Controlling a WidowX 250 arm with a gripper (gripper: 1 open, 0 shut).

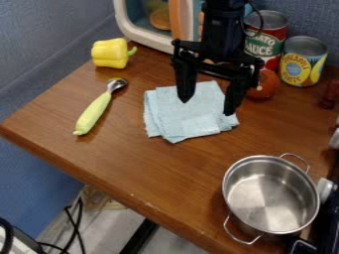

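My black gripper (208, 97) stands open above a folded light-blue cloth (172, 120), one finger over the cloth's upper left, the other at its right near a red tomato-like object (261, 87). Nothing shows between the fingers. A yellow pepper (110, 54) and a spoon with a pale green handle (93, 111) lie on the left of the wooden table (93, 154).
A steel pot (269, 196) stands at the front right. A tomato sauce can (264, 49) and a yellow can (302, 64) stand at the back right, beside a light-blue toy appliance (146, 20). The table's front middle is clear.
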